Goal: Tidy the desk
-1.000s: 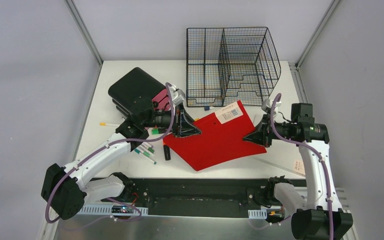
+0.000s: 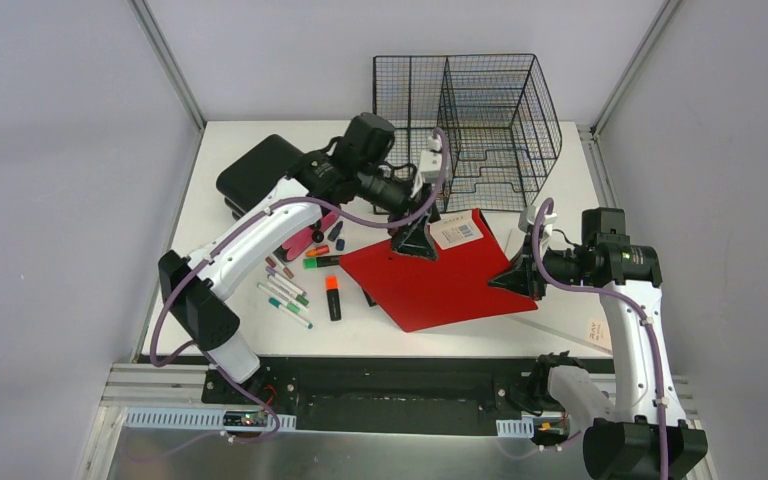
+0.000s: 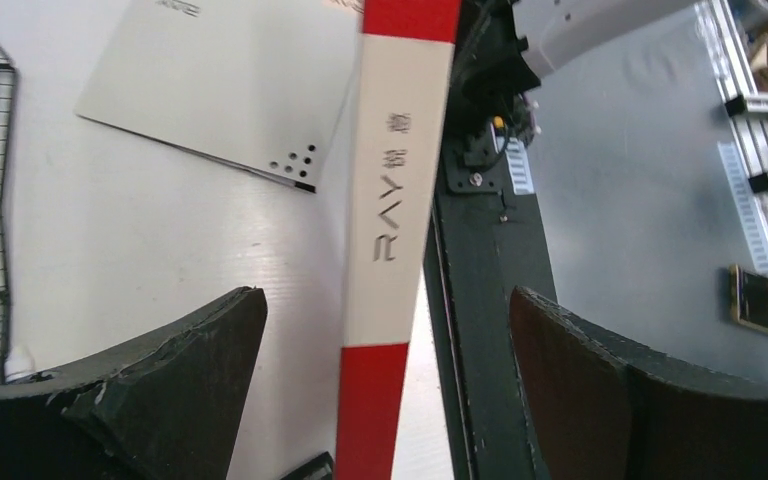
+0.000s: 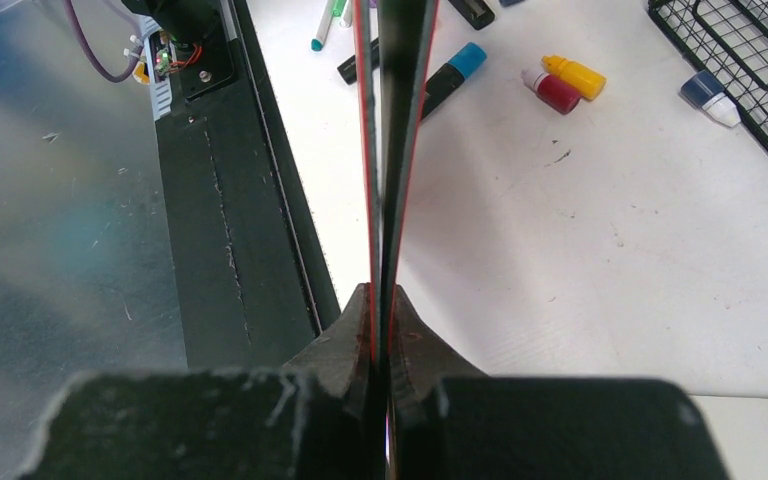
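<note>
A red folder (image 2: 415, 280) with a white label is held off the desk, its lower right edge pinched in my right gripper (image 2: 505, 280), which is shut on it; in the right wrist view it appears edge-on between the fingers. My left gripper (image 2: 410, 240) is open above the folder's upper left part; in the left wrist view the folder's labelled spine (image 3: 388, 200) shows between and beyond its spread fingers. A wire rack (image 2: 490, 120) stands at the back. Markers (image 2: 333, 298), small bottles (image 4: 575, 78) and a black case (image 2: 260, 170) lie on the desk.
A pale sheet or folder (image 3: 220, 90) lies at the desk's right under my right arm. Pink items lie beside the black case, partly behind my left arm. The desk's front left corner is mostly clear apart from pens.
My left gripper has risen and moved right, over the folder, its arm swinging up. The red folder shifted slightly right and up earlier; my right arm is nearly still.
</note>
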